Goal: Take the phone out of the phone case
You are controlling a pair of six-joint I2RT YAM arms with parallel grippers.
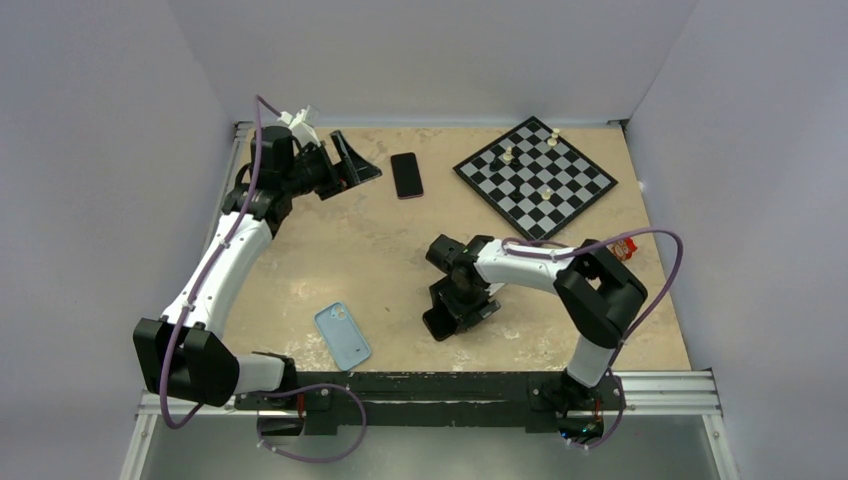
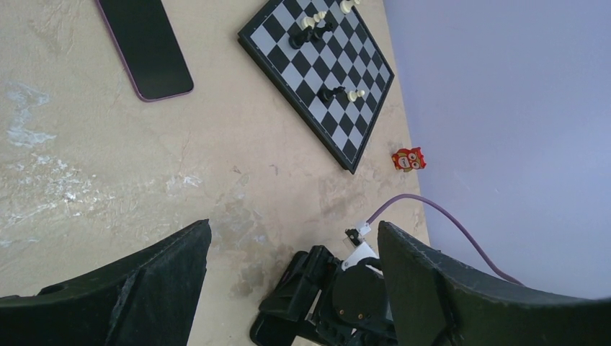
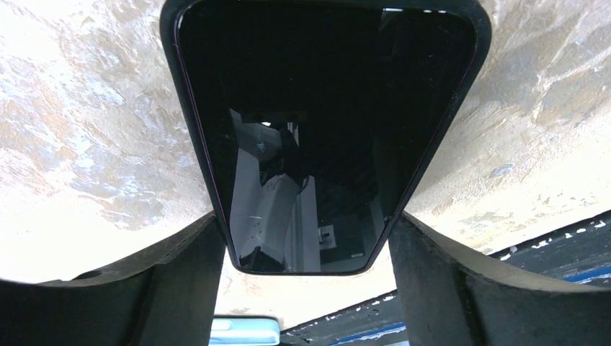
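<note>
A black-screened phone (image 3: 310, 79) lies face up near the table's front edge, with a dark case rim (image 3: 189, 104) around its sides. In the top view only the front end of the phone (image 1: 437, 324) shows, as my right gripper (image 1: 463, 308) covers the rest. In the right wrist view the fingertips of the right gripper stand at both long edges and seem to touch them; how firmly they grip cannot be seen. My left gripper (image 1: 353, 180) is open above the table's back left, with nothing between its fingers.
A second dark phone (image 1: 407, 175) lies at the back. A light blue phone case (image 1: 343, 336) lies empty at the front left. The chessboard (image 1: 538, 183) with several pieces is at the back right, a red packet (image 1: 623, 248) near the right edge. The table is clear just left of its middle.
</note>
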